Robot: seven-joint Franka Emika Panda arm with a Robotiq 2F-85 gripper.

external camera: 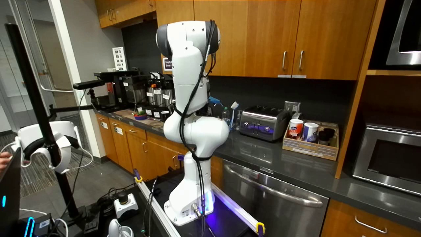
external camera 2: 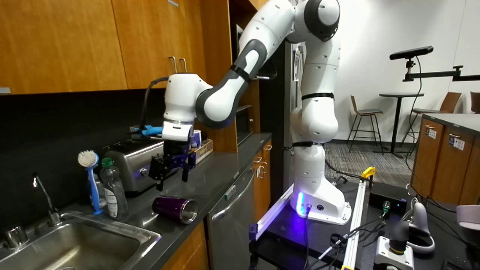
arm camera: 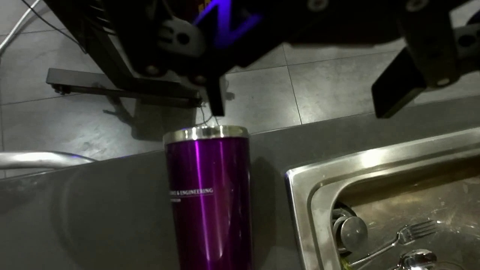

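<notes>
A purple metallic tumbler (external camera 2: 171, 207) with a silver rim lies on its side on the dark counter, its mouth facing the counter's front edge. In the wrist view the tumbler (arm camera: 211, 198) fills the lower middle, beside the sink. Above it my gripper (external camera 2: 172, 179) hangs open, its fingers pointing down and clear of the cup. The wrist view shows the two dark fingers of the gripper wide apart, nothing between them, with the left finger just beyond the tumbler's rim in the picture. In exterior view 1 the arm hides both gripper and tumbler.
Close to the tumbler is a steel sink (external camera 2: 141, 236) holding a fork (arm camera: 407, 236) and other utensils. A clear bottle (external camera 2: 114, 193), a blue dish brush (external camera 2: 93, 189) and a toaster (external camera 2: 139, 164) stand behind. Free counter (external camera 2: 225, 166) extends toward the microwave.
</notes>
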